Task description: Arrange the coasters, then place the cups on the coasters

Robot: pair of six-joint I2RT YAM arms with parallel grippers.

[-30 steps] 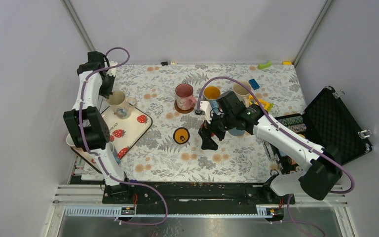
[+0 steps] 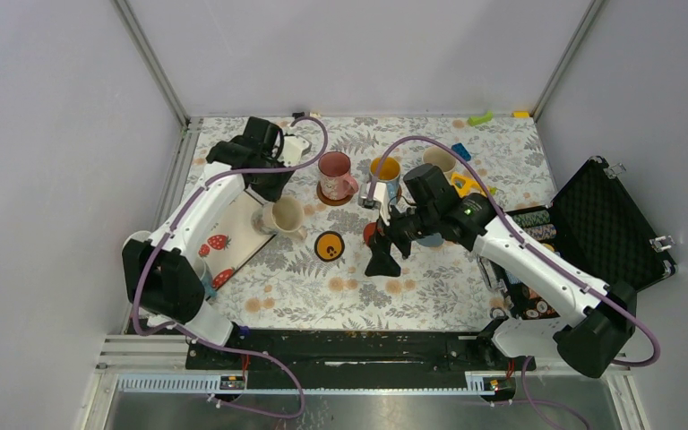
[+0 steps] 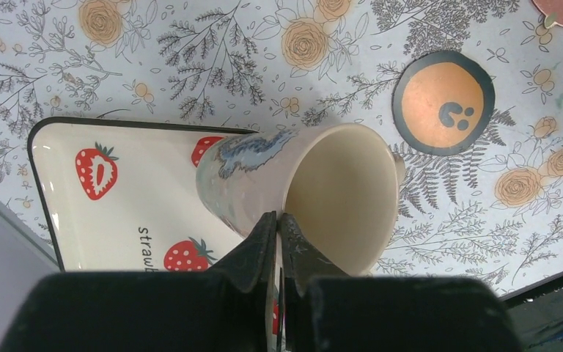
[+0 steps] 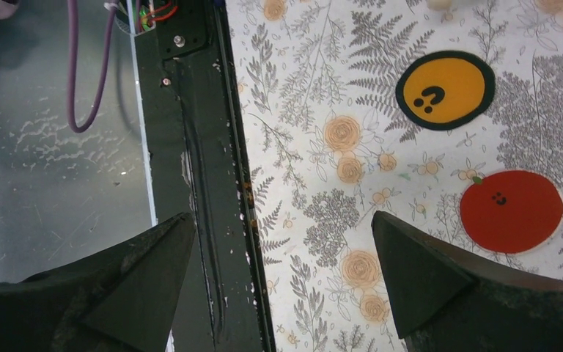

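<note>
A cream cup (image 2: pixel 287 215) with a blue picture on its side is gripped at the rim by my left gripper, which is shut on it. In the left wrist view the cup (image 3: pixel 256 169) looks tilted, its mouth toward the right, over the edge of the strawberry tray (image 3: pixel 73 213). The orange coaster with a dark rim (image 2: pixel 329 246) lies bare on the cloth, right of the cup. My right gripper is open above the table, with nothing between its fingers. A red coaster (image 4: pixel 512 211) lies near it.
A pink cup (image 2: pixel 334 170) stands on a brown coaster behind the orange one. An orange-lined cup (image 2: pixel 385 170) and another cream cup (image 2: pixel 439 159) are at the back right. An open black case (image 2: pixel 537 260) sits at the right. The front middle of the cloth is clear.
My left arm has swung right, carrying the cup from above the tray's back left to the tray's right edge, nearer the orange coaster. My right arm has barely shifted.
</note>
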